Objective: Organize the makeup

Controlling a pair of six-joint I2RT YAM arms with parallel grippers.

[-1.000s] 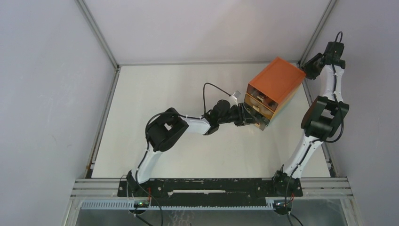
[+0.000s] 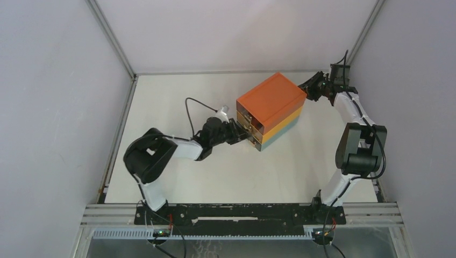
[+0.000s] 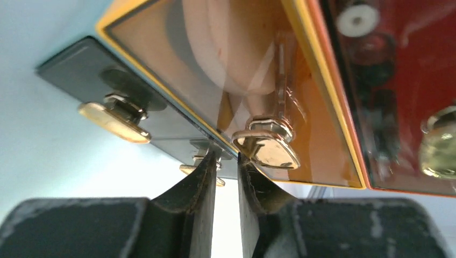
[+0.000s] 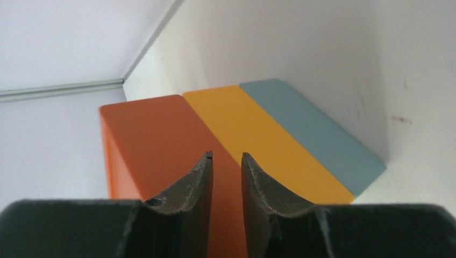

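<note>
A stacked makeup box with orange top (image 2: 271, 99), yellow middle and blue-grey bottom sits right of centre, its clear drawer fronts with gold knobs facing left. My left gripper (image 2: 241, 133) is at that front; in the left wrist view its fingers are close together below a gold knob (image 3: 269, 150), and I cannot tell what lies between them. Cosmetics show dimly inside the orange drawer. My right gripper (image 2: 306, 90) is at the box's back right corner; in the right wrist view its fingertips, slightly apart, are over the orange panel (image 4: 156, 134).
The white table (image 2: 150, 107) is clear on the left and in front. Walls stand at the back and both sides, with the back wall close behind the box.
The box has moved left and turned, showing more of its yellow and blue-grey side. Both arms have moved left with it.
</note>
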